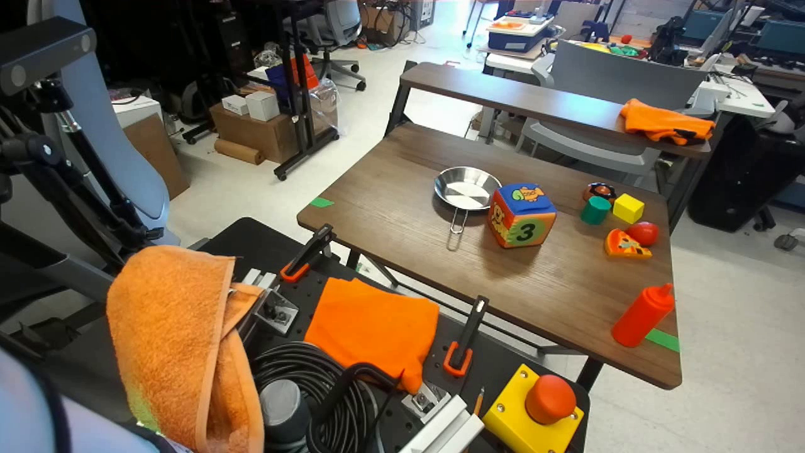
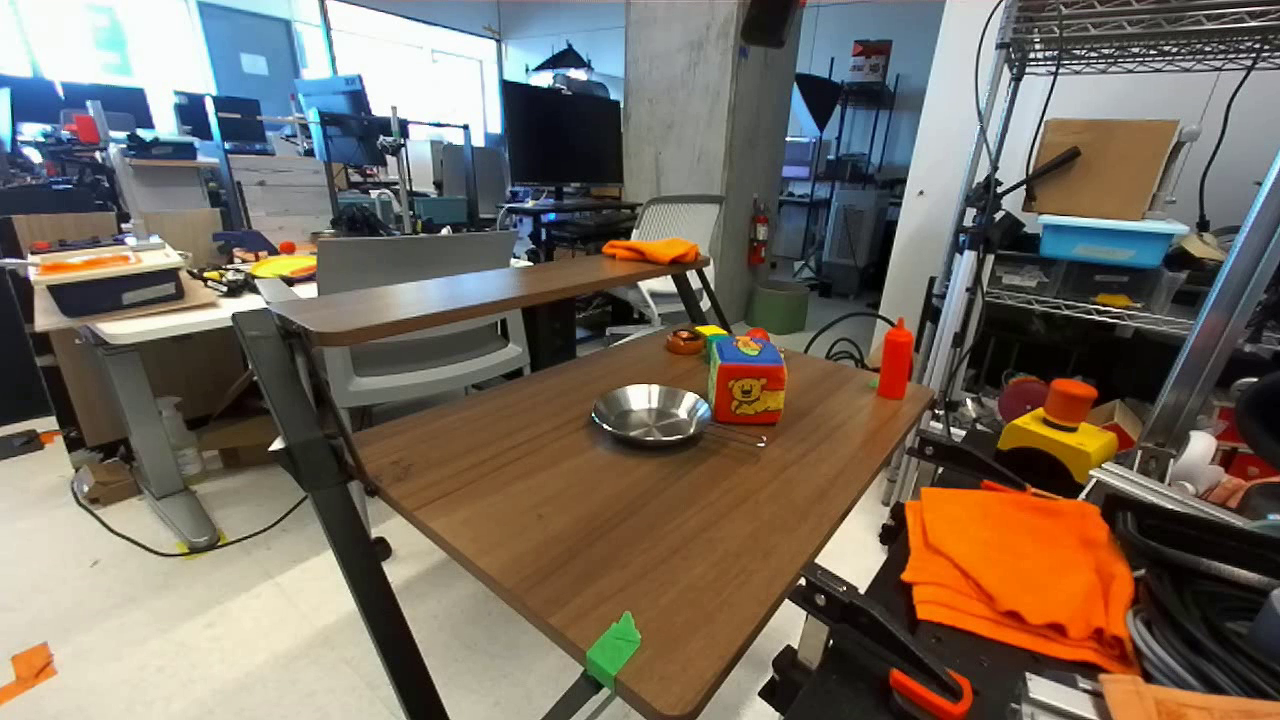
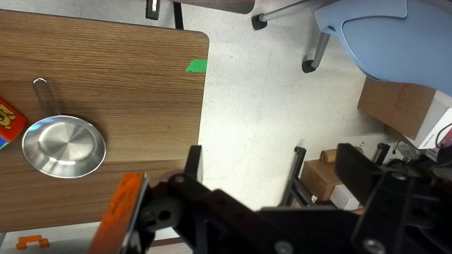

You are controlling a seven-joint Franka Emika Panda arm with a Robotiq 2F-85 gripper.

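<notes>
In the wrist view my gripper stands open, its two dark fingers [image 3: 193, 162] wide apart and nothing between them. Beneath it lie bare floor and the short end of the wooden table [image 3: 140, 97]. A shiny steel pan [image 3: 64, 146] with a wire handle rests on that table, left of the gripper and clear of it. Close beside the pan sits a soft blue, red and green cube [image 1: 522, 215] bearing a 3. Towards the table's far end are a green cylinder [image 1: 595, 210], a yellow block [image 1: 627, 208], a red ball [image 1: 643, 233] and a toy pizza slice [image 1: 626, 245].
A red squeeze bottle [image 1: 643, 316] stands near the table's front corner. Over the back edge runs a raised shelf [image 1: 513, 94] holding an orange cloth [image 1: 664, 121]. The cart in front carries clamps, cables and a red-topped yellow button box [image 1: 534, 414]. Much of the tabletop is clear.
</notes>
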